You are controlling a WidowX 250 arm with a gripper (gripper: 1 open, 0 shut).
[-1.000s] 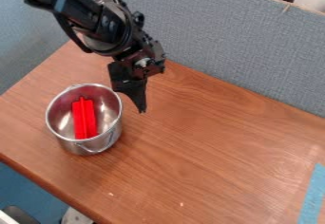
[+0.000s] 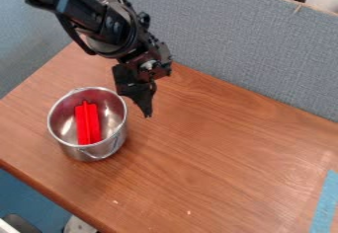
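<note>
A silver metal pot (image 2: pixel 111 144) sits on the wooden table near its left edge, with a red bar-shaped object (image 2: pixel 87 123) lying inside it. My black gripper (image 2: pixel 145 107) hangs from the arm just behind and right of the pot, its tips pointing down over the table, outside the pot. How far apart its fingers are is hard to make out at this size.
The table (image 2: pixel 224 158) is clear to the right, apart from a strip of blue tape (image 2: pixel 323 199) at the right edge. A grey padded panel (image 2: pixel 244 59) runs along the back, with another at the left.
</note>
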